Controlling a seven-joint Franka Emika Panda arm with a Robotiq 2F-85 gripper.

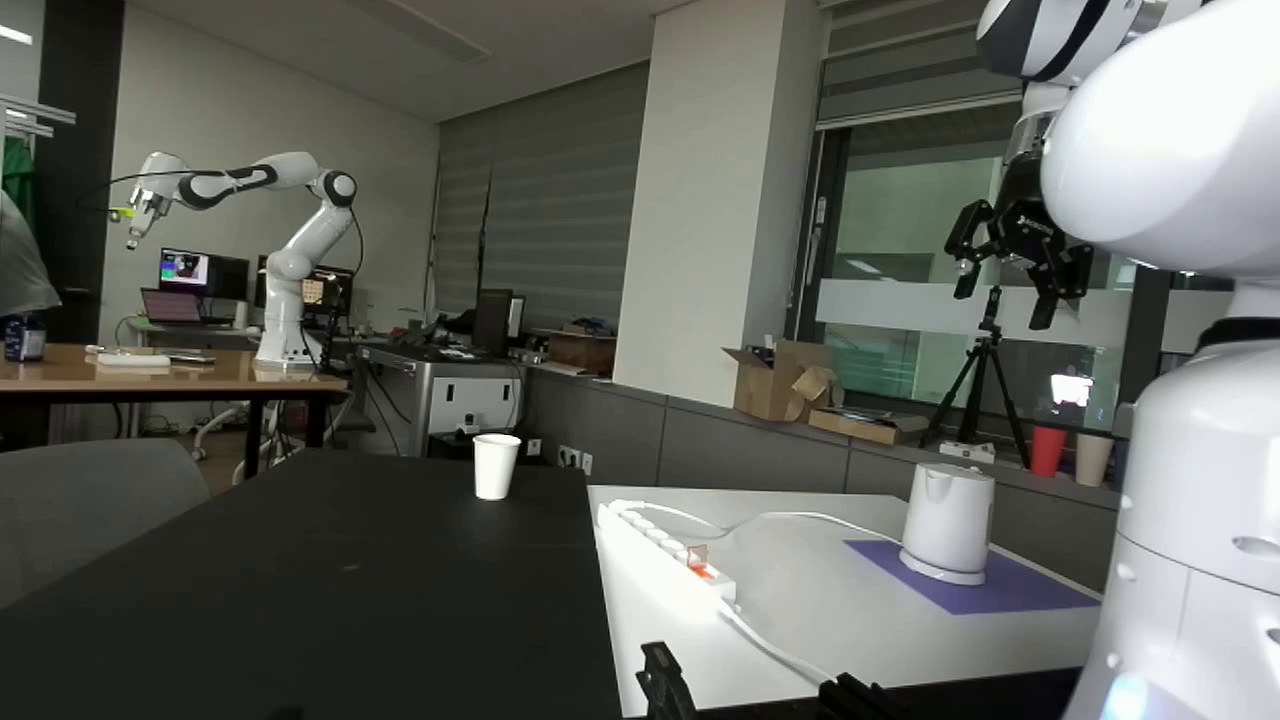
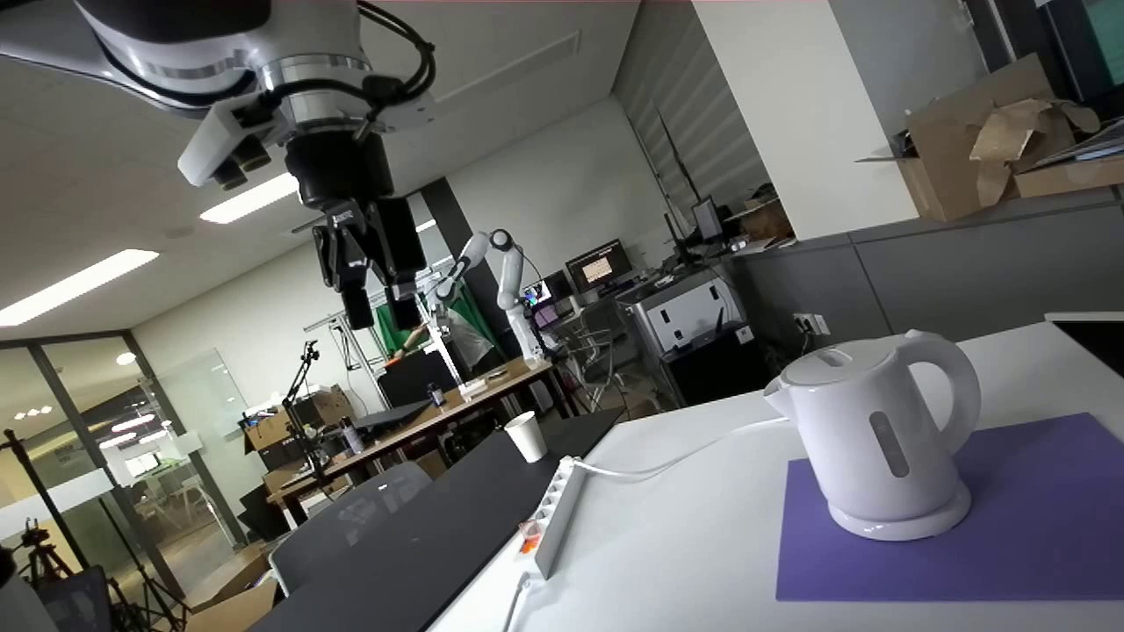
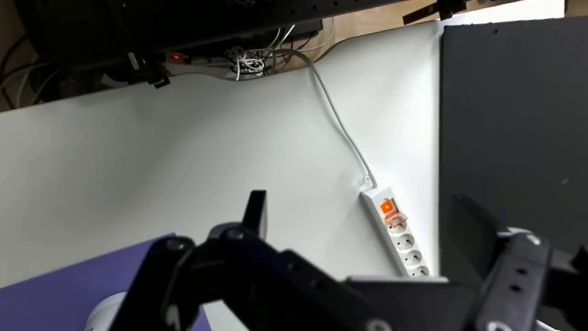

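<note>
My gripper (image 1: 1003, 288) is open high above the white table, with nothing between its spread fingers. A white electric kettle (image 2: 875, 437) stands upright on a purple mat (image 2: 1012, 527), its handle to the right in exterior view 2. Only a sliver of the kettle (image 3: 105, 311) shows in the wrist view, behind a finger. A white power strip (image 3: 398, 234) with a lit orange switch lies on the table near the black surface, well below my gripper. One white cord runs from the strip toward the kettle. A white paper cup (image 1: 494, 466) stands upright on the black tabletop (image 1: 360, 576).
The white tabletop (image 3: 165, 149) between mat and strip is otherwise clear. Another cord (image 3: 336, 113) leaves the strip over the table's edge. A cardboard box (image 1: 780, 382), a red cup (image 1: 1047, 451) and a tripod (image 1: 981, 384) are by the window.
</note>
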